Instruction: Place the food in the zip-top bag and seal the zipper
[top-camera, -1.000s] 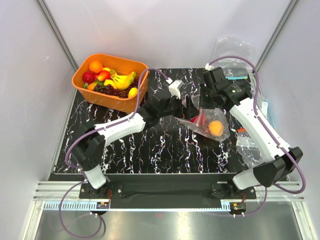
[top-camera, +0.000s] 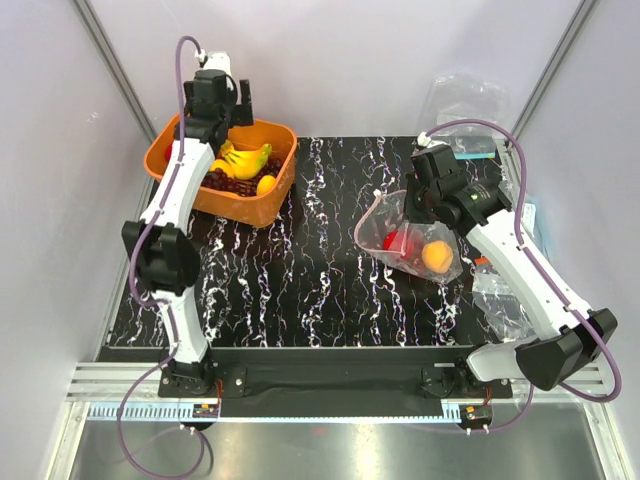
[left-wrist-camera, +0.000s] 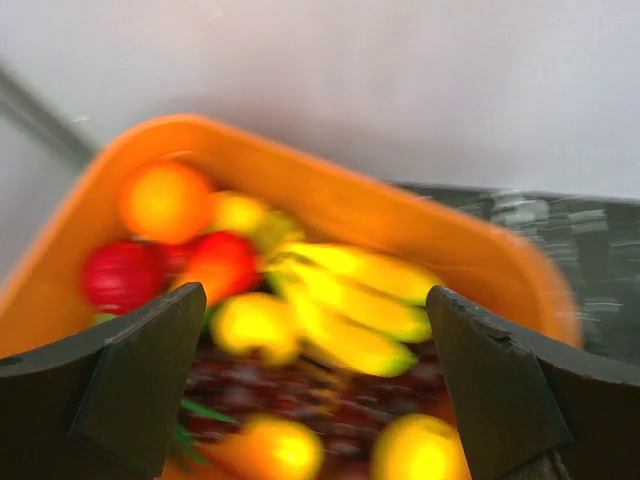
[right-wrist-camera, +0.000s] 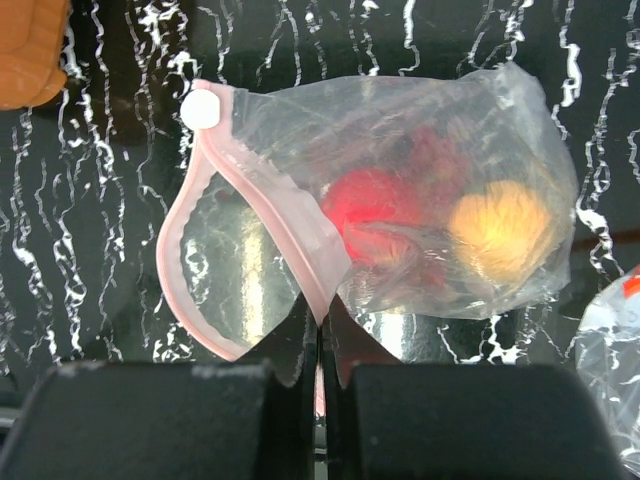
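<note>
The orange bin (top-camera: 255, 208) at left holds bananas (top-camera: 247, 160), grapes, oranges and red fruit; in the left wrist view it is blurred. My left gripper (top-camera: 225, 95) is over the bin, open, with nothing between its fingers. On the right lies the clear zip bag (right-wrist-camera: 460, 110), with a red item (right-wrist-camera: 370, 205) and an orange-yellow fruit (right-wrist-camera: 500, 230) inside. My right gripper is shut on the pink rim of the bag's mouth, which hangs partly open in a loop.
More clear bags (top-camera: 500, 300) lie along the right edge and at the back right (top-camera: 465, 105). The dark marbled table (top-camera: 310, 270) is clear between bin and bag.
My left arm has swung from beside the bag up and leftward to over the bin. The right arm shifted slightly.
</note>
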